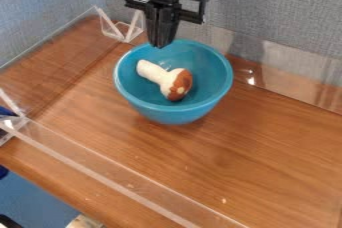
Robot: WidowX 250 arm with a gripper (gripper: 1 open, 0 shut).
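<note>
A turquoise bowl (199,108) sits on the wooden table (241,172), holding a toy mushroom (175,82) with a white stem and a brown-spotted cap, lying on its side. My black gripper (160,37) hangs just above the back-left rim of the bowl. It is shut, and nothing shows between its fingers.
Clear plastic pieces stand at the back left and left edge, with a dark blue object (7,113) at the left. Grey walls close in the back and left. The table is free to the front and right.
</note>
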